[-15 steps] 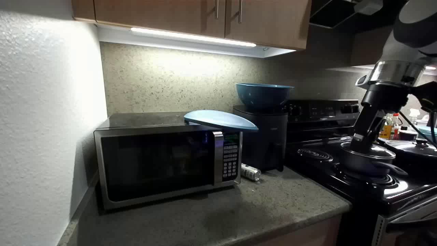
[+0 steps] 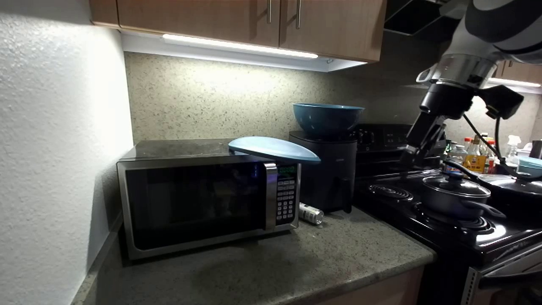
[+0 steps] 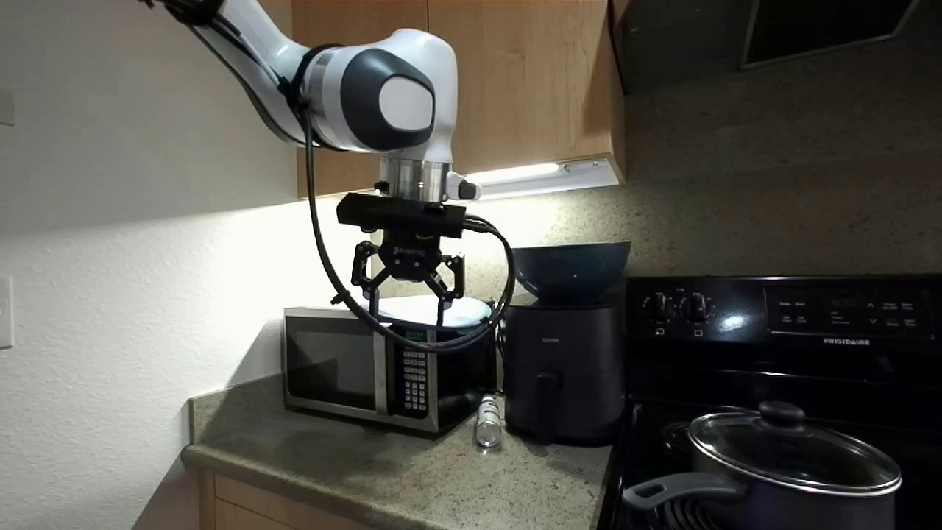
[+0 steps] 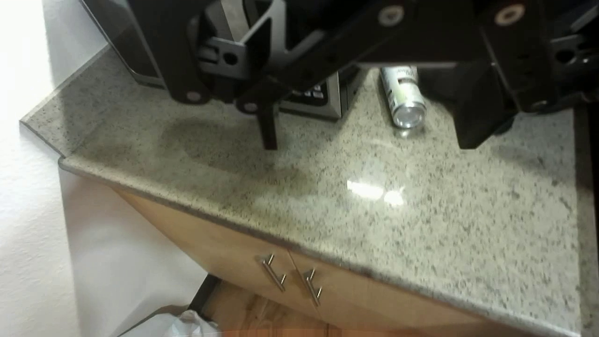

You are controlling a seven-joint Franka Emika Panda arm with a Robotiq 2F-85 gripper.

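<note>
My gripper (image 3: 407, 318) is open and empty, held in the air over the front of the counter (image 4: 359, 224). Its two fingers (image 4: 269, 132) stand wide apart in the wrist view, with countertop, the can and the microwave's corner behind the gap. A silvery can (image 2: 311, 213) lies on its side on the counter, just right of the microwave (image 2: 198, 203); in the wrist view the can (image 4: 405, 101) shows beyond the gripper, apart from it. On top of the microwave a light blue lid-like piece (image 2: 274, 148) rests, its right end jutting past the edge.
A dark air fryer (image 3: 563, 371) stands right of the can, with a blue bowl (image 2: 327, 117) on top. On the black stove, a lidded pot (image 3: 786, 468) has its handle pointing toward the counter. Wood cabinets (image 2: 203, 20) hang above. The front counter is clear.
In exterior view 1 my arm and gripper have moved up and to the left, uncovering the pot lid. The can, the light blue piece and the bowl have stayed put.
</note>
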